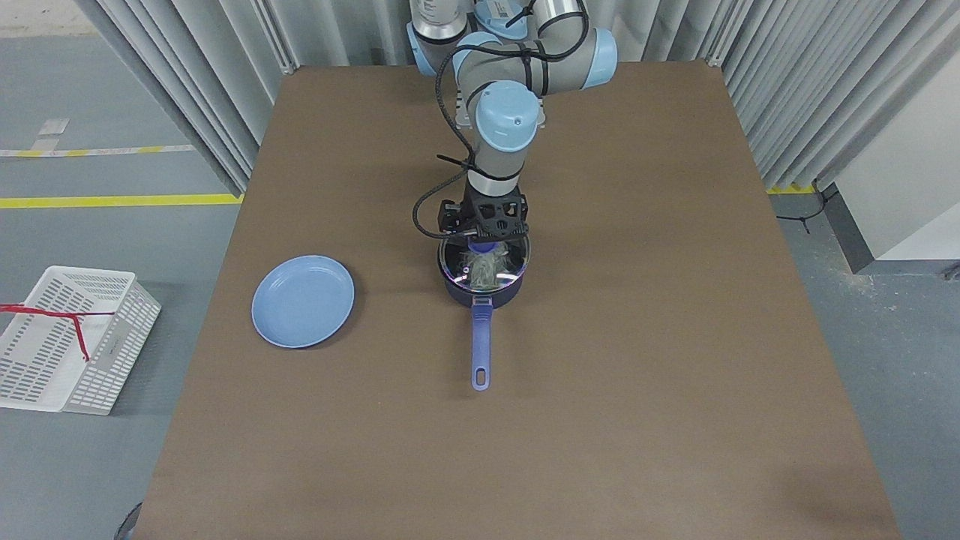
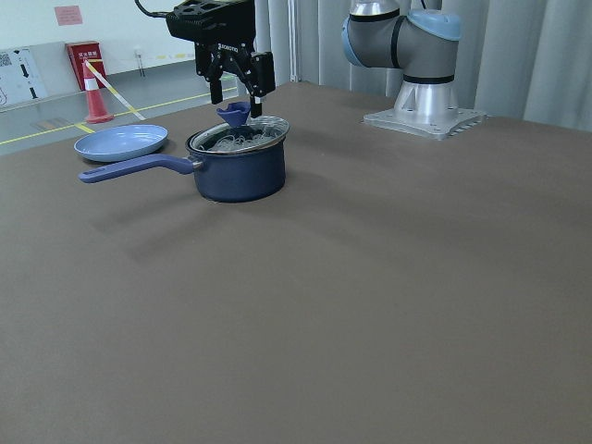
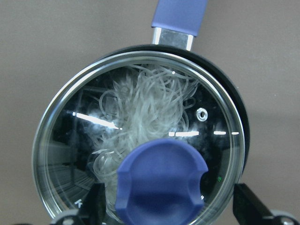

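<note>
A navy saucepan (image 2: 239,178) with a long blue handle (image 1: 481,351) stands on the brown table, holding pale, noodle-like strands under a glass lid (image 3: 70,140). The lid's blue knob (image 3: 159,185) sits on top. My gripper (image 2: 236,85) is open over the knob; in the wrist view its fingertips sit either side of it, low in the frame, with nothing gripped. The lid looks slightly off-centre on the pan in the wrist view.
A blue plate (image 1: 302,301) lies left of the pan in the front view. A white crate (image 1: 108,369) stands on the floor beyond the table's left edge. Most of the table (image 1: 657,387) is clear.
</note>
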